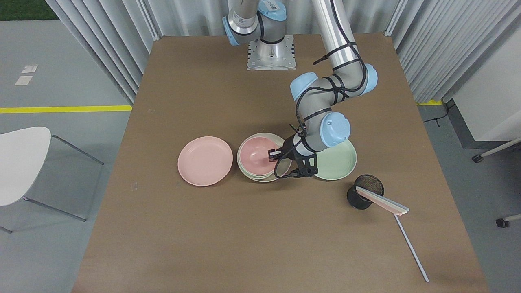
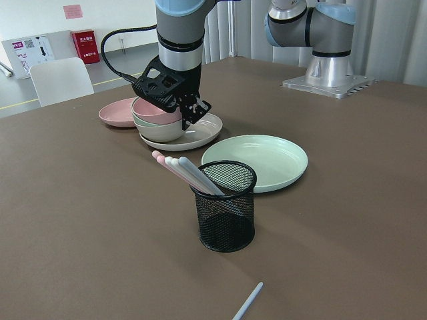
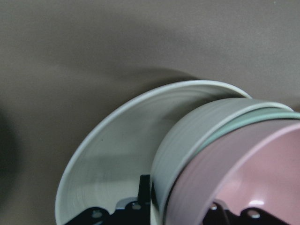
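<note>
A stack of bowls, pink (image 1: 255, 154) inside green (image 3: 246, 117) and white (image 3: 192, 126), sits on a white plate (image 2: 193, 137) at the middle of the table. My gripper (image 2: 187, 120) reaches down at the stack's near right edge. In the wrist view one finger is outside the bowls and the other partly behind the pink rim, the bowl walls between them; whether it is shut on them I cannot tell. A pink plate (image 1: 205, 161) lies to the left, a green plate (image 1: 337, 161) to the right.
A black mesh cup (image 1: 359, 199) holding chopsticks (image 1: 383, 200) stands front right, with a loose rod (image 1: 411, 249) beside it. My own arm's base (image 1: 271, 61) is at the back. The front and left of the table are otherwise clear.
</note>
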